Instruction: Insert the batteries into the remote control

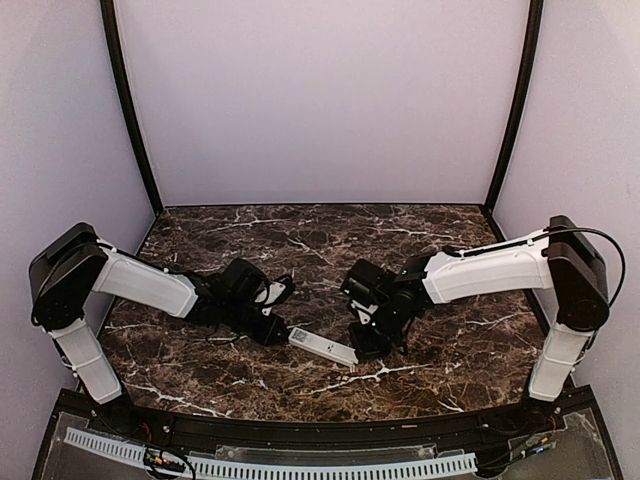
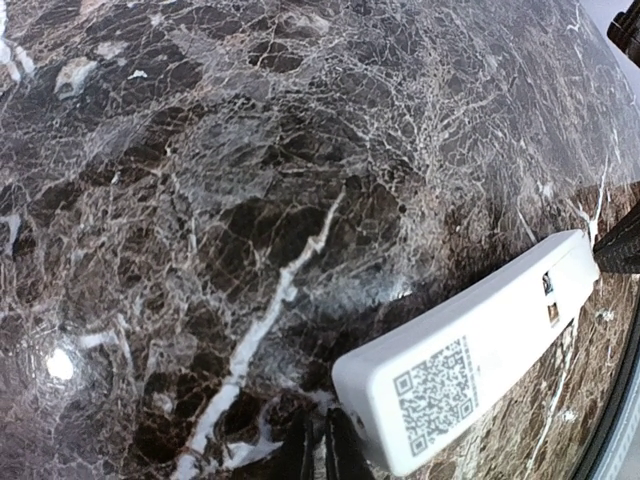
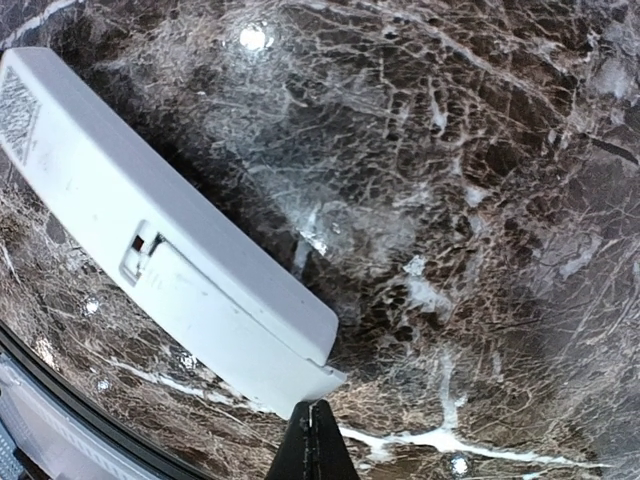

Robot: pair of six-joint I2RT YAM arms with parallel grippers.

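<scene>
A white remote control (image 1: 322, 347) lies back side up on the marbled table, slanting between my two grippers. Its battery cover (image 3: 215, 325) sits at the right-hand end, its tip edge standing slightly apart from the body in the right wrist view. Through the small slot (image 3: 140, 252) only a dark glimpse of the inside shows, so the batteries cannot be made out. My left gripper is shut, close beside the end with the printed code (image 2: 437, 397). At the cover's end, my right gripper is shut, its tips against the edge, nothing visible between them.
Small reddish marks or pieces near the remote's right end in the top view are too small to identify. Bare table (image 1: 320, 230) extends behind the arms. A dark rail (image 1: 320, 432) runs along the front edge.
</scene>
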